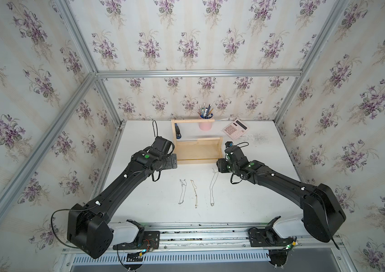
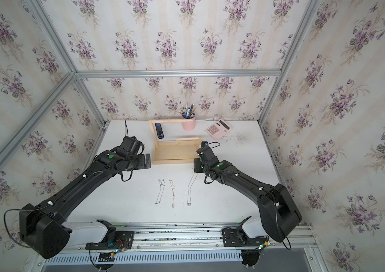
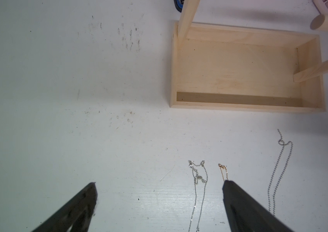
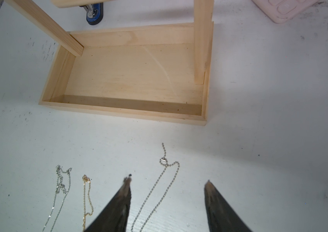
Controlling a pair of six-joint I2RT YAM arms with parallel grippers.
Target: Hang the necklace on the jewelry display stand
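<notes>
A wooden display stand [image 3: 241, 69] with a box base and raised crossbar [image 1: 192, 120] stands at the back middle. Three chains lie on the table before it: a silver necklace [image 3: 195, 193], a gold necklace [image 4: 89, 195] and a longer silver necklace [image 4: 152, 189]. My left gripper [image 1: 170, 161] hovers at the stand's front left, fingers apart and empty. My right gripper is open above the longer chain, near the stand's front right.
A pink calculator [image 1: 235, 129], a pink pen cup [image 1: 205, 124] and a blue-black stapler [image 2: 159, 130] sit behind the stand. The table's left side [image 3: 75, 96] is largely clear.
</notes>
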